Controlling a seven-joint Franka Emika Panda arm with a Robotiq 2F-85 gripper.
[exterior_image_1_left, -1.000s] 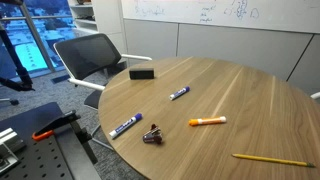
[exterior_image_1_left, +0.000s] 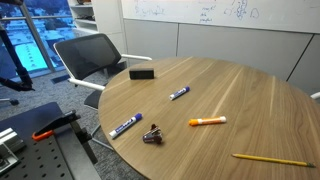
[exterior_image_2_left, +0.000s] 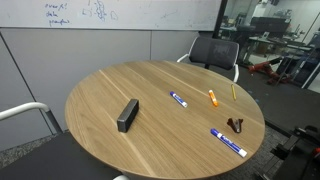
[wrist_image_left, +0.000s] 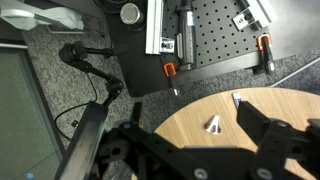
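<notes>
On the round wooden table (exterior_image_1_left: 205, 105) lie a blue-and-white marker (exterior_image_1_left: 126, 126) near the front left edge and a second blue marker (exterior_image_1_left: 180, 93) farther back. An orange marker (exterior_image_1_left: 208, 121) is right of centre, with a yellow pencil (exterior_image_1_left: 273, 160) at the front right. A small dark clip-like object (exterior_image_1_left: 152, 135) rests near the front edge. Toward the back left sits a black block (exterior_image_1_left: 142, 74). In the wrist view my gripper is open, its dark fingers wide apart and nothing between them. It hangs high, apart from the table objects.
A black perforated base plate (wrist_image_left: 228, 38) with brackets and tools stands beside the table. Office chairs (exterior_image_1_left: 88, 56) are close to the table's edge, and a whiteboard (exterior_image_2_left: 110, 16) is behind. Much of the tabletop's middle is bare.
</notes>
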